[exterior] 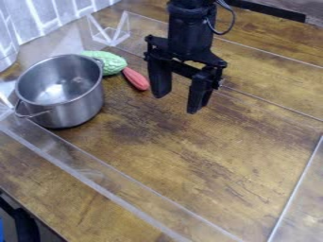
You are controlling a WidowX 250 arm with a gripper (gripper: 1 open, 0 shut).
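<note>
My black gripper [179, 87] hangs over the middle-upper part of the wooden table, its two fingers spread apart, open, with nothing visible between them. A red elongated object [135, 79] lies just left of the gripper. Behind it is a pale green bumpy object [109, 60], like a bitter melon.
A steel pot [60, 87] with side handles stands at the left. The wooden table [209, 175] is clear in front and to the right. Clear plastic strips run along the left side.
</note>
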